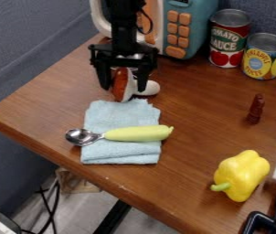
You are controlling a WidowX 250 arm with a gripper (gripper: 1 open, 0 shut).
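The black gripper (123, 75) hangs at the upper middle of the table, fingers pointing down around an orange-red and white object (120, 88) behind the towel. Whether it grips that object cannot be told. A small white object (148, 89) lies just right of it. A folded light blue towel (119, 154) lies in front, with a metal spoon (135, 133) with a pale yellow handle across it.
A tomato sauce can (228, 43) and a yellow can (262, 59) stand at the back right, a small brown bottle (257, 109) before them. A yellow pepper (240, 174) lies front right. A toy appliance (187, 32) stands behind. The left of the table (49, 105) is clear.
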